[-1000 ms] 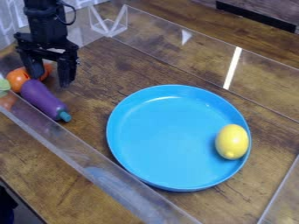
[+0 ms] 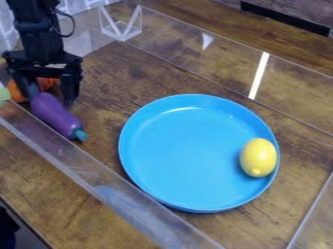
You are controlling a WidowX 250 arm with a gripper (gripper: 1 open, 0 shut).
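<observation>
My black gripper (image 2: 45, 80) is at the upper left, open, low over a purple eggplant-like object (image 2: 56, 115) and an orange object (image 2: 18, 89) beside it, which it partly hides. A blue plate (image 2: 182, 146) lies on the wooden table, with a yellow egg-shaped object (image 2: 258, 158) on its right side.
Clear plastic walls border the table along the lower left, the top and the right. A pale green item (image 2: 4, 95) shows at the left edge. The wood between the gripper and the plate is clear.
The gripper has shifted slightly left and down over the eggplant and orange object. The plate and yellow object have not moved.
</observation>
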